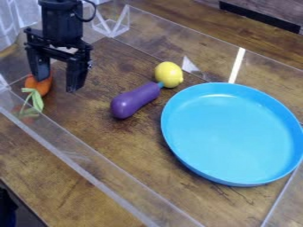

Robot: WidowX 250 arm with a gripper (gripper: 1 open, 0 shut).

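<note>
My black gripper [58, 66] is at the upper left, its fingers open and pointing down. It hangs just over an orange carrot [35, 87] with a pale green top, which is partly hidden by the left finger. To the right lies a purple eggplant [135, 100], with a yellow lemon [169, 74] behind it.
A large blue plate [231, 133] fills much of the right side. Clear plastic walls cross the wooden table [106, 177] at left and front. The back of the table around a white strip is mostly bare.
</note>
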